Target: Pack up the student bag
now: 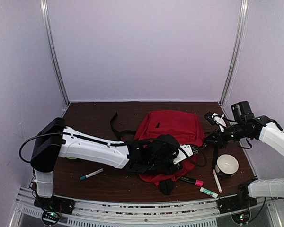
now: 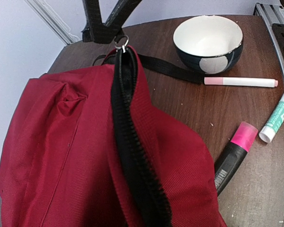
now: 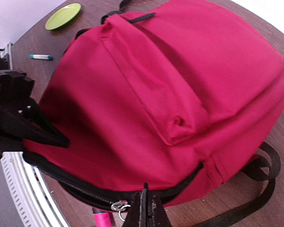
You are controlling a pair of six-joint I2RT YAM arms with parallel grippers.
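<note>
The red backpack (image 1: 173,124) lies on the table between my arms, its black zipper (image 2: 132,137) curving along the near edge. A small metal ring (image 2: 121,43) hangs from the slider at the zipper's right-hand end. My right gripper is shut at that ring, its fingertips closed on the zipper pull. In the right wrist view my left gripper rests against the red cloth above the other end of the zipper, shut, with nothing visible between its fingers. The left wrist view does not show its fingers.
Right of the bag stand a bowl (image 1: 226,164), a pink-capped white marker (image 1: 217,180), a glue stick (image 1: 208,192) and a pink-and-black highlighter (image 1: 191,180). A teal-ended marker (image 1: 91,174) lies at left, near a green plate (image 3: 63,16). The back left table is clear.
</note>
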